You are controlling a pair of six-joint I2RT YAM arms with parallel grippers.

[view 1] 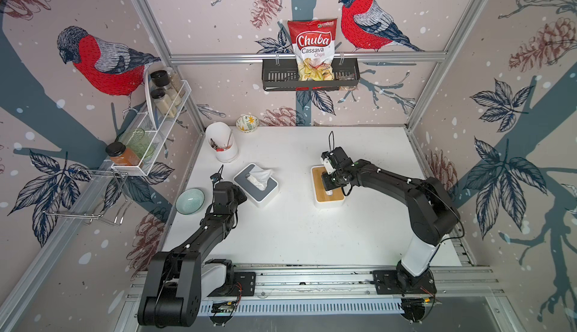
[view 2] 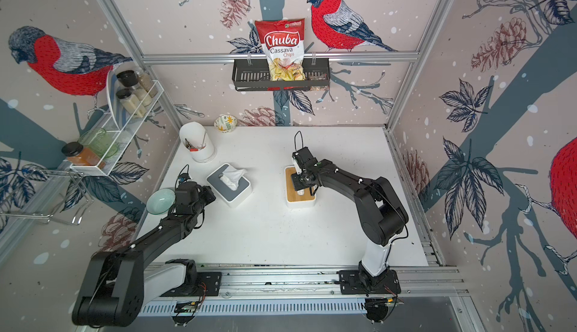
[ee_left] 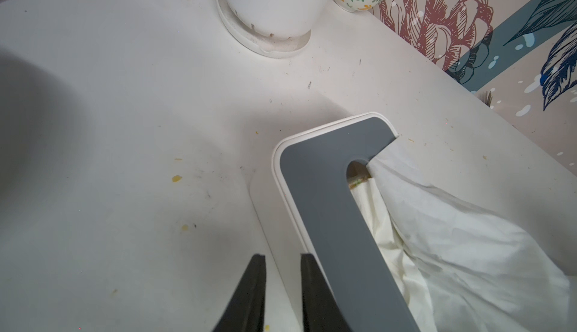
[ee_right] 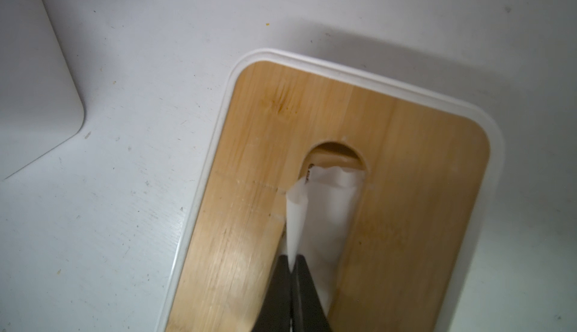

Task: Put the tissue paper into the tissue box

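A white tissue box with a bamboo lid [ee_right: 384, 121] lies under my right gripper, right of the table's middle. White tissue paper [ee_right: 336, 196] fills the lid's slot, its rear edge showing inside the opening. One upright fold of it narrows to the fingertips, which are nearly together, pinching that fold. On the left stands a grey-lidded tissue box [ee_left: 336, 205] with crumpled tissue [ee_left: 468, 235] spilling from its slot. My left gripper is beside that box's left side, its fingers apart by a small gap and nothing between them.
A white utensil pot [view 1: 222, 142] and a patterned bowl [view 1: 247, 123] stand at the back left. A green bowl [view 1: 190, 201] sits left of the left arm. Bare table lies between the two boxes and in front of them.
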